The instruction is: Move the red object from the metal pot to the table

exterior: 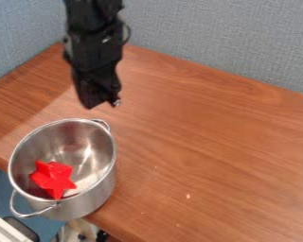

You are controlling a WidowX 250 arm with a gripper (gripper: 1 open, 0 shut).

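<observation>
A red star-like object [53, 179] lies inside the metal pot [101, 187], toward its front left. The pot stands at the table's front left corner, its mouth facing up. Behind and above the pot's back rim is my black gripper [98, 100], pointing down and clear of both the pot and the red object. Nothing shows hanging from its fingertips. Whether its fingers are apart or together is too dark to tell.
Bare wooden table [218, 142] stretches across the middle and right. A grey-blue partition [230, 38] closes off the back. One pot handle [34, 210] sticks out at the front left, past the table edge.
</observation>
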